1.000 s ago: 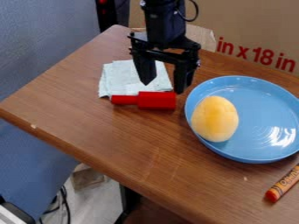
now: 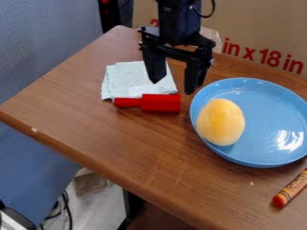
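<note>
My black gripper (image 2: 173, 75) hangs at the upper middle of the view, open, its two fingers spread wide above a red cylinder with a thinner handle end (image 2: 157, 102). A folded white cloth (image 2: 124, 79) lies behind the red object, left of the gripper. I see nothing held between the fingers. To the right, a blue plate (image 2: 268, 120) carries a yellow oval object (image 2: 221, 120).
An orange tube (image 2: 292, 187) lies at the lower right edge of the wooden table. A cardboard box (image 2: 258, 36) stands at the back. The left and front of the table are clear; the table's left edge drops to the floor.
Compared with about a second ago, the gripper is slightly higher and to the right. The objects on the table have not visibly moved.
</note>
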